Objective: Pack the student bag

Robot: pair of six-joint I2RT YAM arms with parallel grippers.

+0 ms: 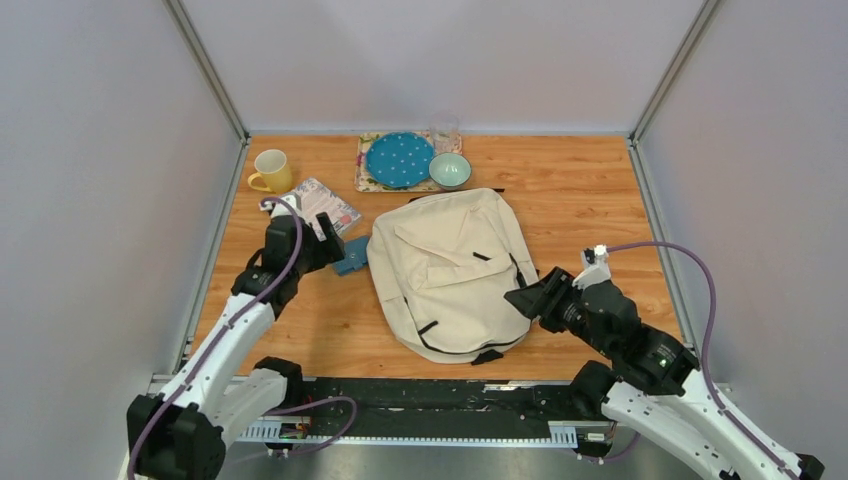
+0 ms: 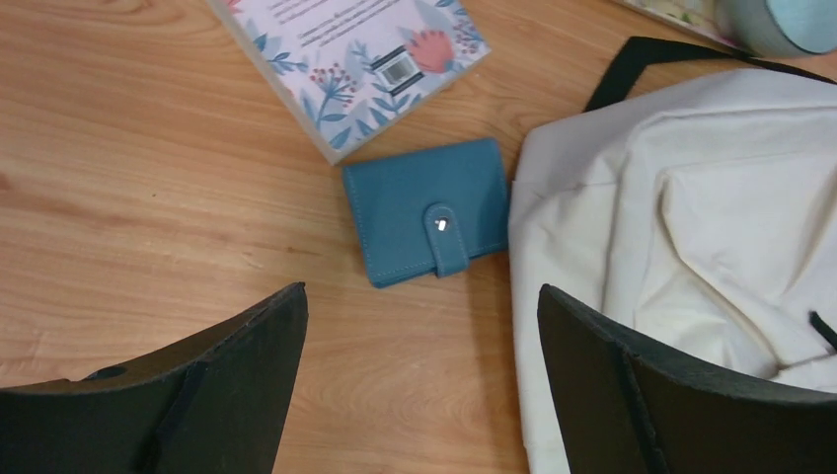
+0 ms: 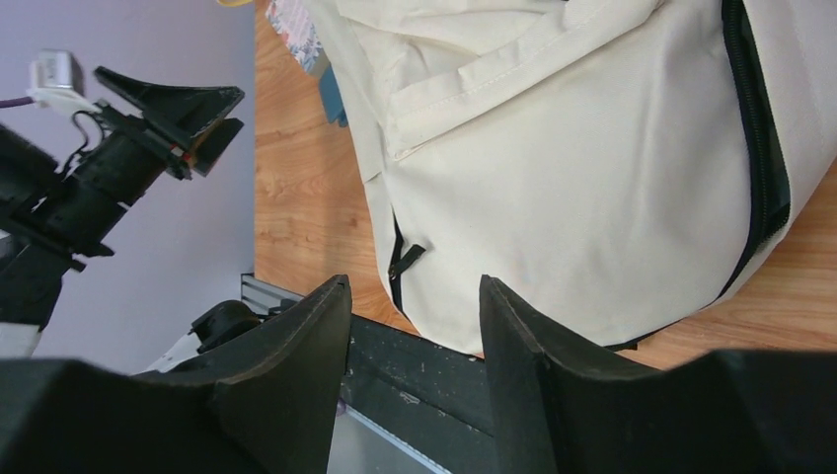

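A cream backpack [image 1: 450, 280] lies flat in the middle of the table, its black zipper [image 3: 760, 158] along the right and lower edge. Left of it lie a teal card wallet [image 2: 405, 197] with a snap strap and a floral book [image 2: 365, 59]. My left gripper is open above the wallet, nothing between its fingers. My right gripper hovers over the backpack's lower right side near the zipper, its fingers apart with nothing between them.
A yellow mug [image 1: 272, 170] stands at the back left. A tray at the back holds a dotted blue plate [image 1: 398, 158], a green bowl [image 1: 450, 170] and a clear glass. The table's right part is free.
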